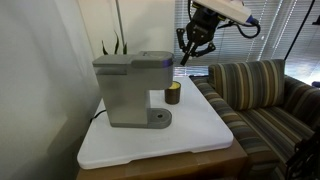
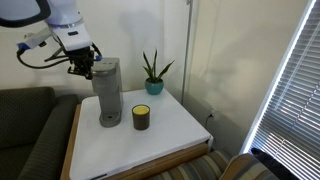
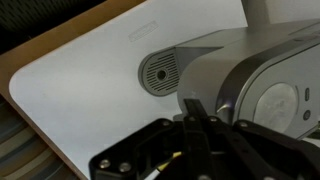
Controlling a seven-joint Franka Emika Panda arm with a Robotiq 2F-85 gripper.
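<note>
A grey coffee maker (image 1: 128,92) stands upright on the white tabletop, its round drip tray (image 3: 160,72) empty in the wrist view. My gripper (image 1: 183,62) is above the table, close to the top front of the machine; whether it touches cannot be told. In the wrist view its dark fingers (image 3: 192,106) lie over the machine's edge, and nothing shows between them; the gripper is shut. A dark mug (image 2: 141,119) with a yellow inside stands on the table beside the machine. The arm hides most of it in the wrist view.
A plant in a teal pot (image 2: 154,86) stands at the back of the table. The striped armchair (image 1: 247,88) is beyond one table edge. Bare white tabletop (image 2: 175,130) lies around the mug.
</note>
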